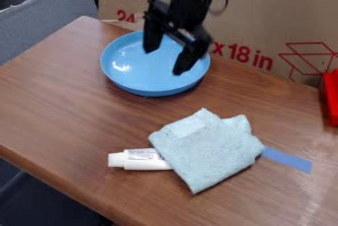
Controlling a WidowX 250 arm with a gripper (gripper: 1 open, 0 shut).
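Note:
My black gripper (169,40) hangs open over a blue plate (145,77) near the back of the wooden table, nothing seen between its fingers. A light blue folded cloth (211,156) lies at the front right, and a white tube (132,159) lies at its left, partly hidden under or behind it.
A cardboard box (278,28) stands along the back. A red object (330,97) is at the right edge. A blue tape strip (287,158) is on the table right of the cloth. The table's left part (59,102) is clear.

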